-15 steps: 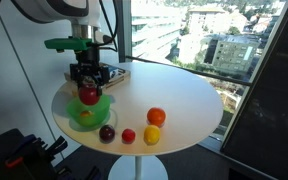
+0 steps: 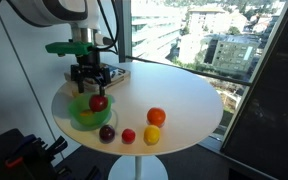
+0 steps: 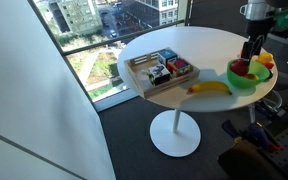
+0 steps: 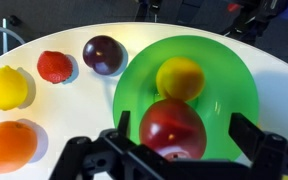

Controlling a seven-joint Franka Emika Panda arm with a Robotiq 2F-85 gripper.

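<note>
A green bowl (image 4: 134, 90) holds a large red round fruit (image 4: 172, 130) and a smaller yellow-orange fruit (image 4: 180, 78). My gripper is open above the bowl, one finger on either side of the red fruit with gaps showing between. In exterior view 1 the red fruit (image 2: 98, 103) sits at the right side of the bowl, below the gripper (image 2: 90, 83). Outside the bowl on the white table lie a dark purple fruit (image 4: 103, 55), a small red fruit (image 4: 54, 67), a yellow fruit (image 4: 5, 88) and an orange-red one (image 4: 9, 146).
In exterior view 2 a wooden tray (image 3: 134, 75) with several small boxes stands on the table, and a banana (image 3: 209, 88) lies near the edge. The table's middle (image 2: 169, 95) is largely clear. Its rim runs close to the bowl.
The gripper's fingers have spread apart. The red fruit, earlier between them, now sits slightly lower and further right in the bowl. The arm is nearly in the same place.
</note>
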